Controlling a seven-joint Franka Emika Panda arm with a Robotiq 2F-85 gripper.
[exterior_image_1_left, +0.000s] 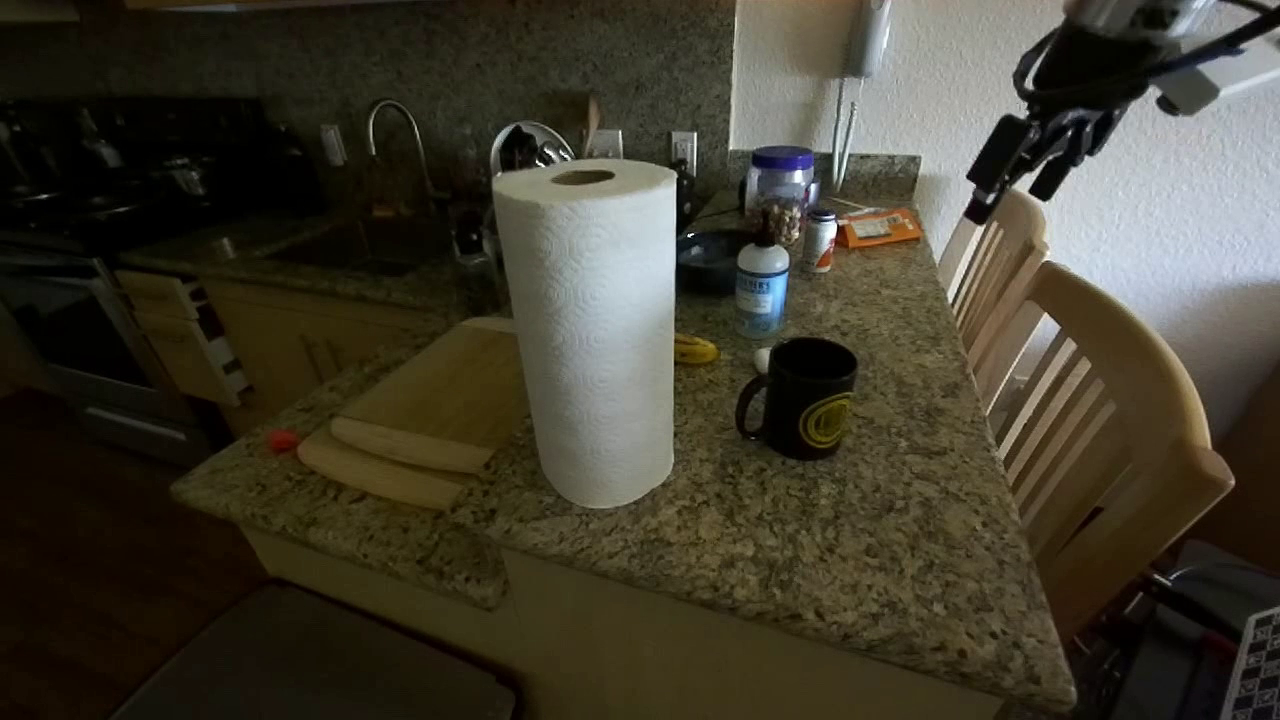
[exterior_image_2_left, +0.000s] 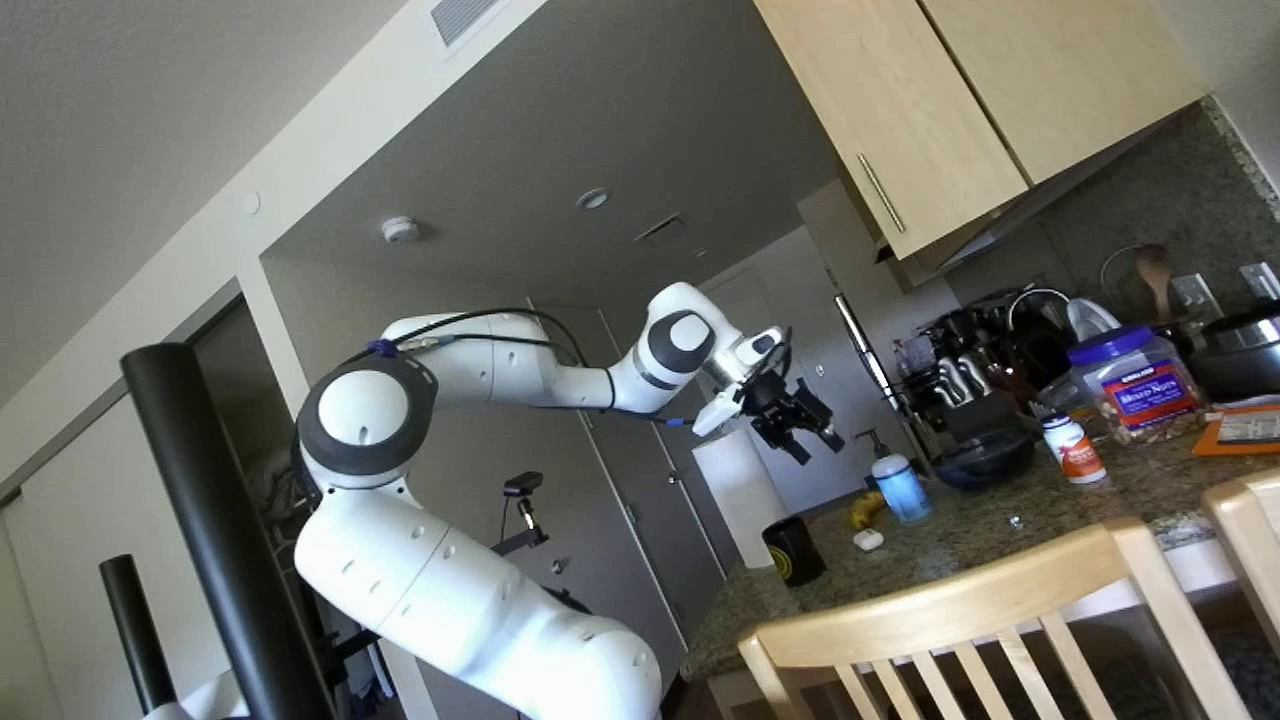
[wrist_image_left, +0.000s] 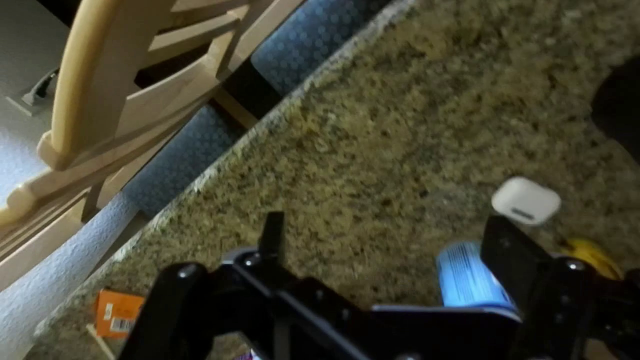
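Observation:
High above the chair side of the counter, my gripper (exterior_image_1_left: 1010, 206) is open, its two fingers well apart. In the wrist view the counter, a blue soap bottle (wrist_image_left: 471, 276), a white case, a yellow banana, an orange packet and wooden chairs show beyond the gripper; nothing is held. The bottle stands on the counter below, partly hidden by one finger (wrist_image_left: 513, 252). A small white case (wrist_image_left: 526, 201) lies beside it, close to a yellow banana (wrist_image_left: 591, 255). A black mug (exterior_image_1_left: 811, 398) with a yellow emblem stands nearer the front, cut off at the right of the wrist view.
A tall paper towel roll (exterior_image_1_left: 594, 348) stands left of the mug. Farther back are a jar of nuts (exterior_image_1_left: 780, 192), a small white bottle (exterior_image_1_left: 819, 241), a dark bowl (exterior_image_1_left: 708, 260) and an orange packet (exterior_image_1_left: 879, 228). Wooden chairs (exterior_image_1_left: 1098, 408) line the right edge; the front right counter is clear.

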